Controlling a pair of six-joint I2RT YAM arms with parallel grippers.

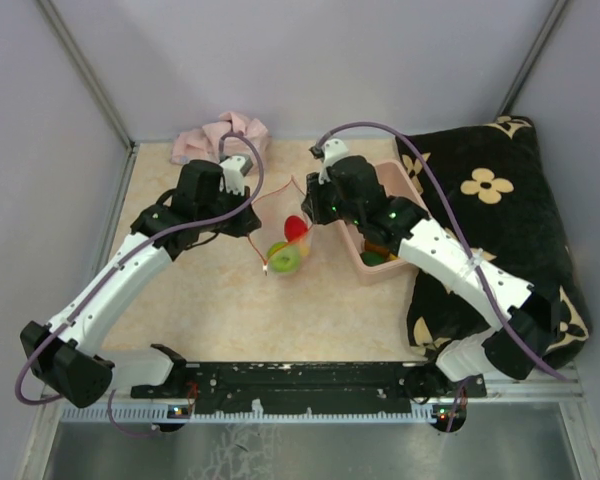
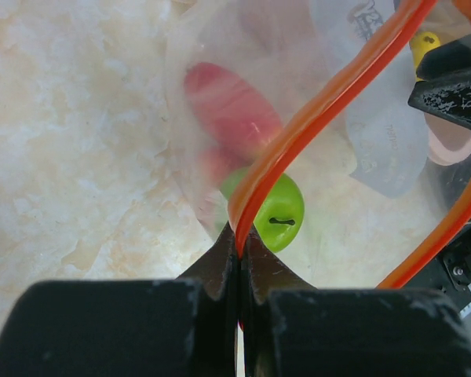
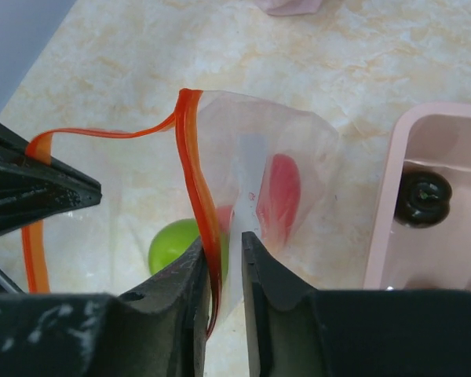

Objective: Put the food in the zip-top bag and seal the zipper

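A clear zip bag with an orange rim (image 3: 190, 157) hangs between my grippers, holding a green apple (image 2: 275, 210) and red food (image 3: 282, 191). My left gripper is shut on one side of the bag's rim. My right gripper is at the other side of the rim, the orange strip running between its fingertips; whether it has closed on it is hard to tell.
A pink bin (image 3: 388, 188) with a dark ring-shaped item and other food sits to the right. A pink cloth (image 1: 205, 140) lies at the back left, a black cushion (image 1: 460, 170) at the far right. The front of the table is clear.
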